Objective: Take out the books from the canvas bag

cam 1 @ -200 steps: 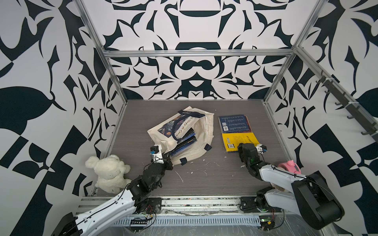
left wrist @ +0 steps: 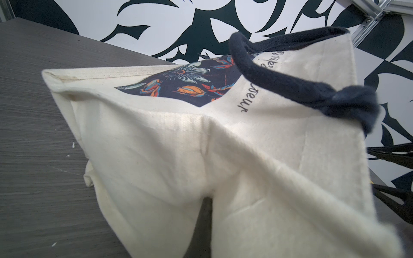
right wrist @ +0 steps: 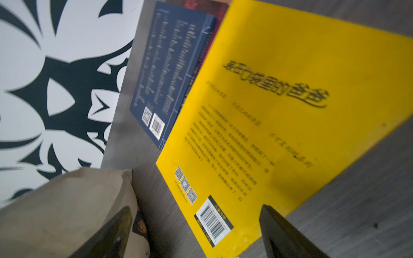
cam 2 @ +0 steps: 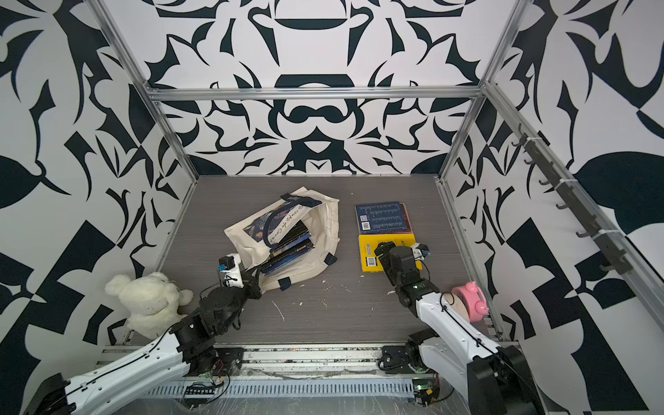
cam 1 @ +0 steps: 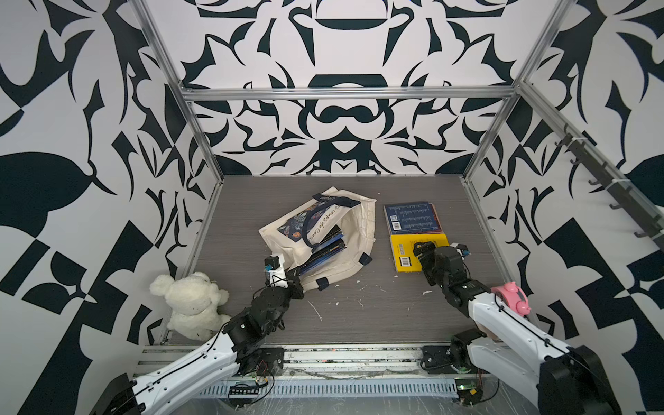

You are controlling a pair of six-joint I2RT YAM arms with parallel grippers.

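Observation:
A cream canvas bag (cam 1: 359, 228) with navy handles lies open left of centre, dark books (cam 1: 321, 252) inside it. My left gripper (cam 1: 294, 283) is at the bag's near left edge, shut, with its dark finger against the cream fabric in the left wrist view; any cloth pinched there is unclear. Right of the bag, a yellow book (right wrist: 284, 107) and a navy book (right wrist: 167, 73) lie flat on the table. My right gripper is open low over the yellow book, fingers apart at its near edge.
A white teddy bear (cam 1: 193, 304) sits at the front left. A pink object (cam 1: 512, 297) stands at the right edge behind my right arm. The table is clear between bag and front edge, apart from small scraps.
My right arm has shifted forward and upward over the yellow book, which now lies slightly lower and more to the left. My left arm and the bag are unchanged.

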